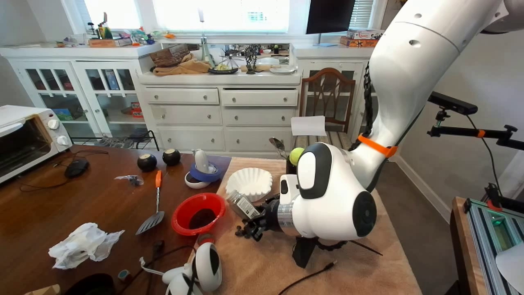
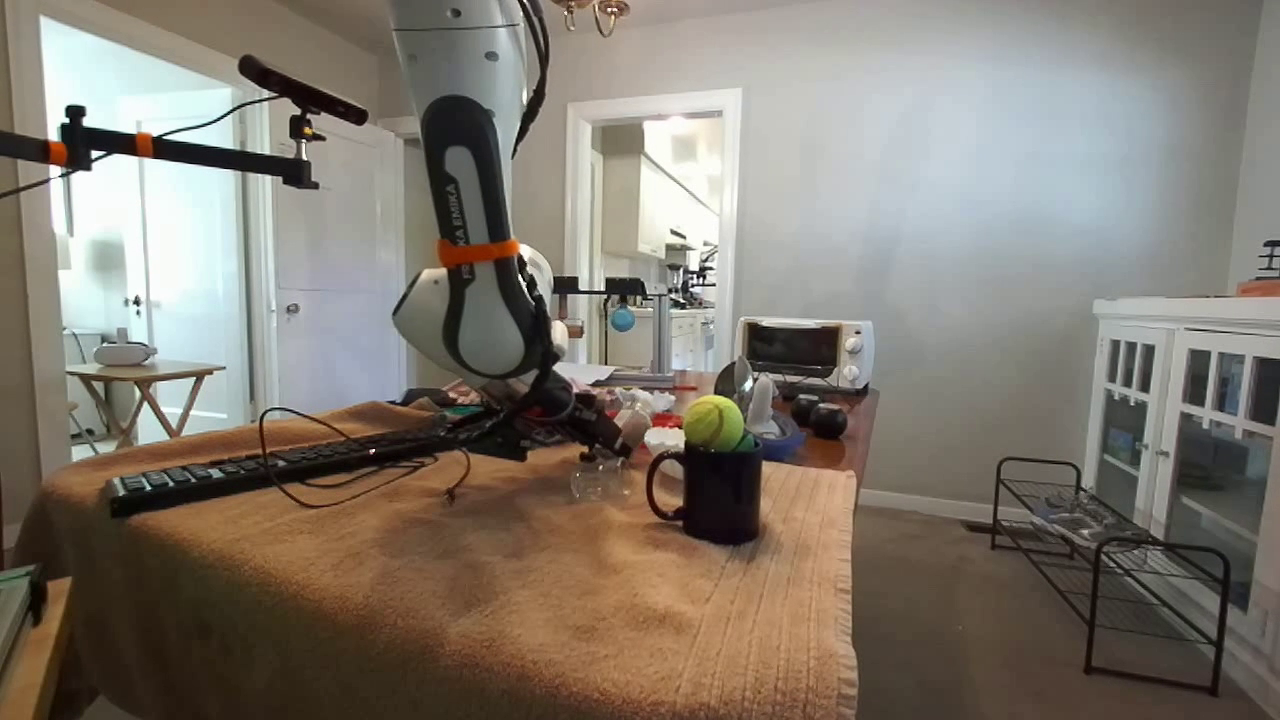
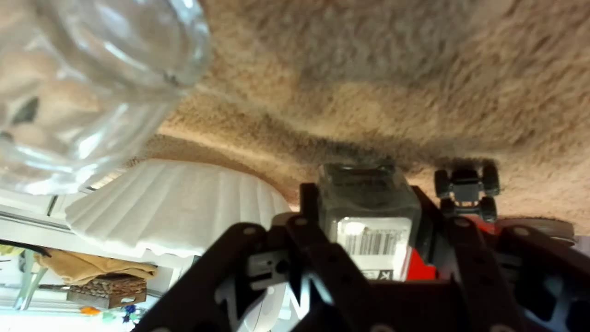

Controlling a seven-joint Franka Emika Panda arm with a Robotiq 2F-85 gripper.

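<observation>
A clear, squarish bottle with a white barcode label (image 1: 244, 205) lies tilted between the white fluted bowl (image 1: 249, 182) and the red bowl (image 1: 198, 213). Low over the towel, my gripper (image 1: 258, 219) reaches it from the right. In the wrist view the bottle (image 3: 369, 218) sits between the two dark fingers, and the gripper is shut on it. Part of the bottle's far end is hidden by the gripper body. A small toy car with black wheels (image 3: 466, 191) stands just right of the fingers in the wrist view.
Close to the wrist camera is a clear glass jar (image 3: 94, 105). A black mug (image 2: 722, 492) with a tennis ball (image 2: 713, 422) stands on the towel, and a keyboard (image 2: 276, 462) lies near one edge. The towel's front part (image 1: 353, 270) is mostly bare.
</observation>
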